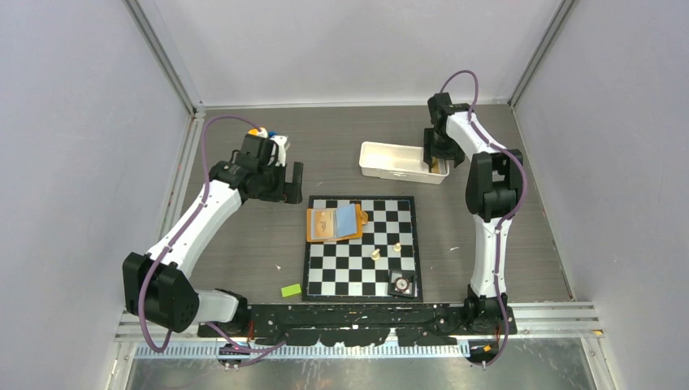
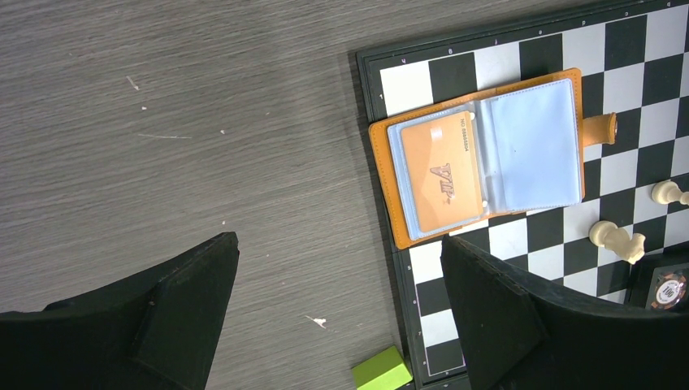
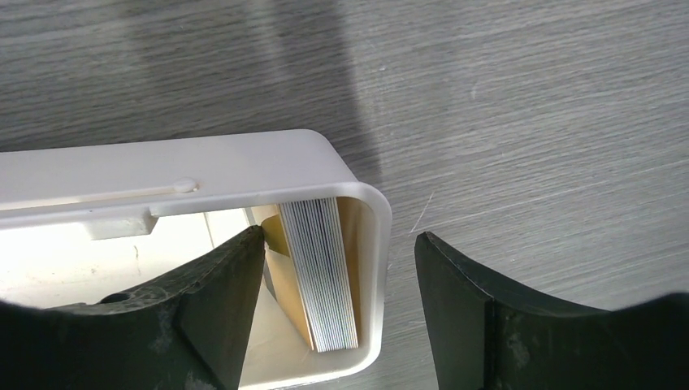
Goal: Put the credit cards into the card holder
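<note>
An orange card holder (image 2: 390, 195) lies spread on the chessboard, with an orange VIP card (image 2: 443, 171) in its left clear pocket and a pale blue right side. In the right wrist view, a stack of cards (image 3: 319, 276) stands on edge against the end of a white box (image 3: 236, 166). My right gripper is open over that end: one finger is at the inner side of the stack, the other beyond the box's outer wall. Whether either touches is unclear. My left gripper hangs open and empty, left of the holder.
The chessboard (image 1: 361, 288) also carries two pale chess pieces (image 1: 375, 254) and a small black case (image 1: 401, 283). A green block (image 1: 291, 290) sits at its lower left. Bare table lies between the board and the white box.
</note>
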